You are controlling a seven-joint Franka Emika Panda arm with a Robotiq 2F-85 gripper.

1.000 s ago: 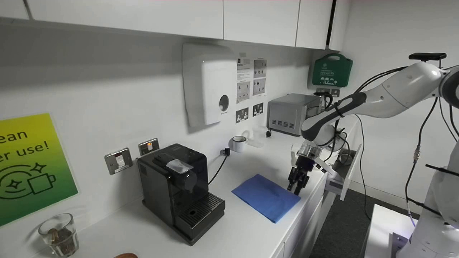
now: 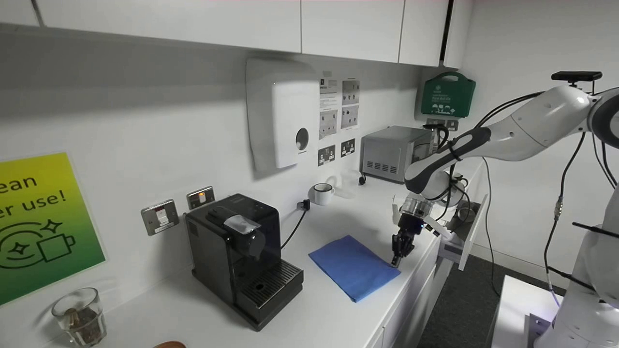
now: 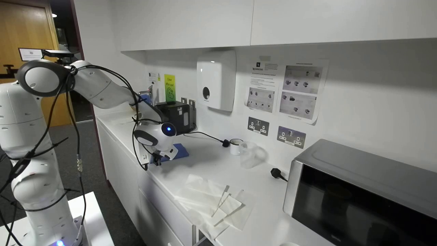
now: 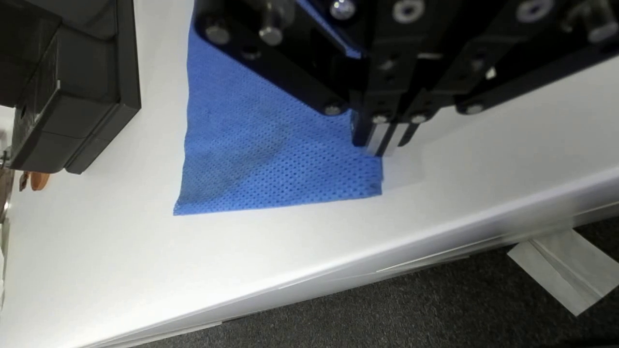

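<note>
A folded blue cloth [image 2: 355,269] lies flat on the white counter, in front of the coffee machine and close to the counter's front edge. My gripper [image 2: 395,262] points down at the cloth's right-hand edge, its fingers together. Seen from the wrist, the pale fingertips [image 4: 375,139] meet right beside the edge of the blue cloth [image 4: 261,145]. No fold of it shows clearly between them, and whether they pinch a thin edge cannot be told. In exterior view 2 the arm mostly hides the cloth [image 3: 180,151].
The black coffee machine [image 2: 238,255] stands left of the cloth. A white mug [image 2: 323,194] is by the wall, and a microwave [image 2: 394,153] stands further back. An open drawer [image 2: 464,232] juts out behind the gripper. Papers [image 3: 213,201] lie on the counter.
The gripper's fingers were apart and are now shut, a little lower. The cloth has shifted slightly to the left, towards the coffee machine.
</note>
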